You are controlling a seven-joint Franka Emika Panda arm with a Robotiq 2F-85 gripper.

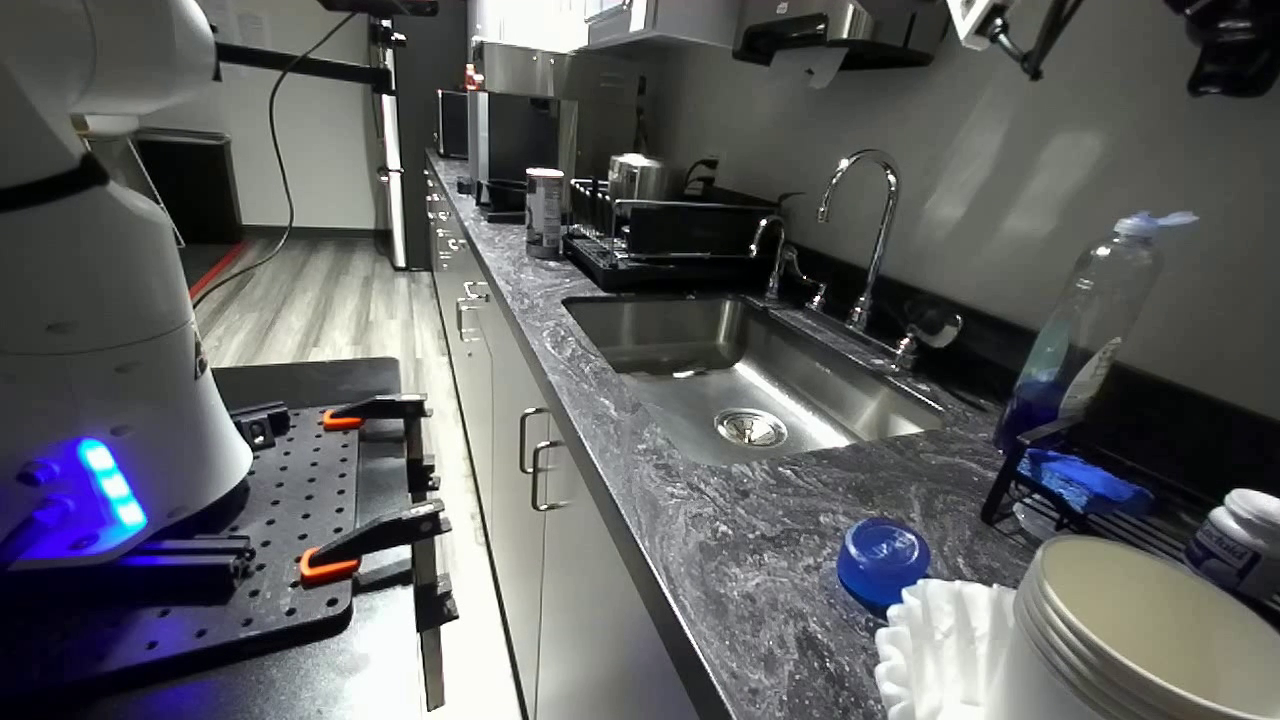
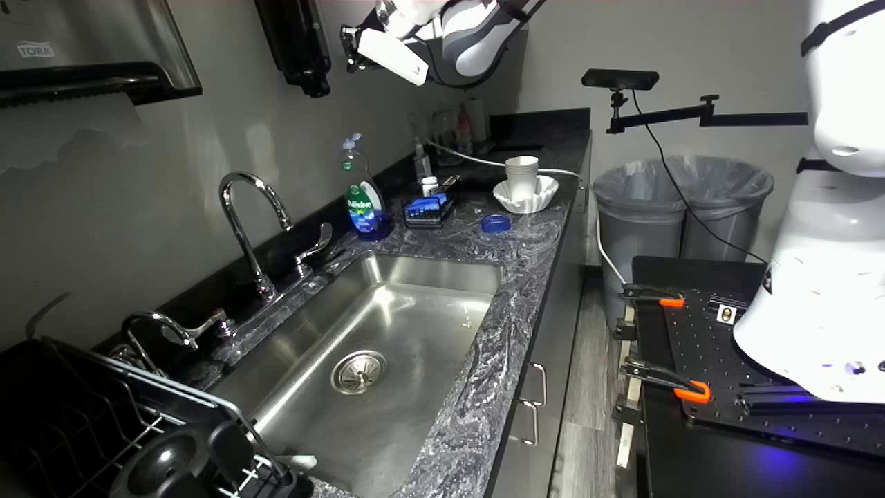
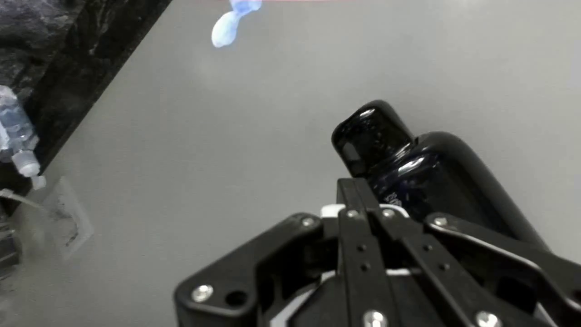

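High over the counter, my gripper is shut, its two dark fingers pressed together and nothing visible between them. A glossy black wall dispenser (image 3: 441, 169) lies just beyond and to the right of the fingertips in the wrist view; whether they touch it I cannot tell. In exterior view 2 the gripper (image 2: 352, 48) is to the right of that dispenser (image 2: 292, 41), near the wall. Part of the arm's end (image 1: 990, 24) shows at the top of exterior view 1, left of the dispenser (image 1: 1236, 54).
Below stand a dish soap bottle (image 2: 365, 199), a blue sponge (image 2: 424, 206) on a rack, a blue lid (image 2: 496, 223), and stacked cups (image 2: 522, 176) in white paper filters (image 2: 543, 192). A steel sink (image 2: 415, 332) and tall faucet (image 2: 240, 224) take up the middle counter.
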